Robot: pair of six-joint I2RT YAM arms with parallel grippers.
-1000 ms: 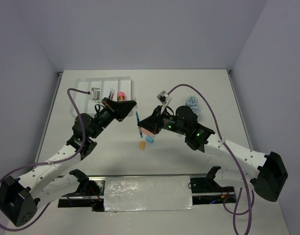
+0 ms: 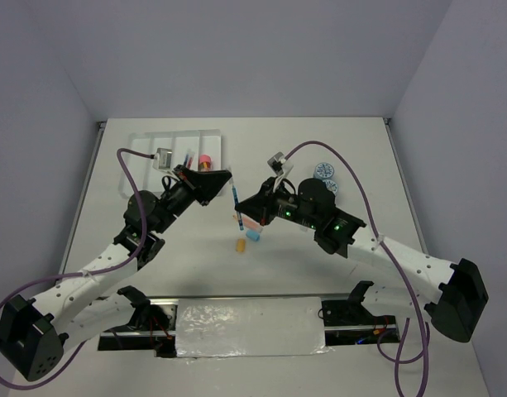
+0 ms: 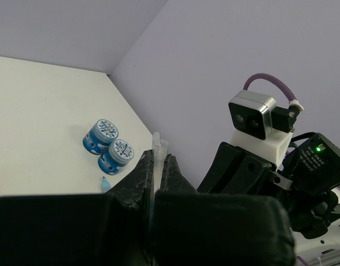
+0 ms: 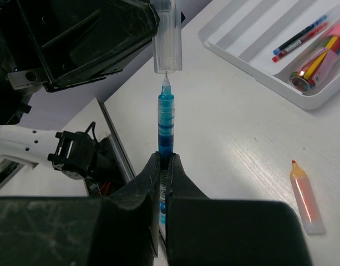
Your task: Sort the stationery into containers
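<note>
A clear cap (image 3: 159, 148) is pinched upright in my left gripper (image 2: 229, 175), which is shut on it. My right gripper (image 2: 238, 208) is shut around the middle of a slim blue pen (image 4: 166, 122), its bare point upward. In the right wrist view the pen's point stands right at the lower open end of the cap (image 4: 168, 47), nearly touching; most of the pen is outside the cap. The white compartment tray (image 4: 271, 83) holds a blue pen (image 4: 299, 36), a red pen (image 4: 300, 43) and a clear pot of coloured sticks (image 4: 316, 65) with a pink top.
An orange tube (image 4: 307, 199) lies on the table. Below the grippers are a small orange block (image 2: 241, 245) and a small blue block (image 2: 252, 235). Two blue jars (image 2: 323, 170) with patterned lids stand at the back right. The front table area is clear.
The right gripper and the pen have shifted very slightly to the right, the pen's lower end rising a touch. The left arm looks almost still. Both holds are unchanged.
</note>
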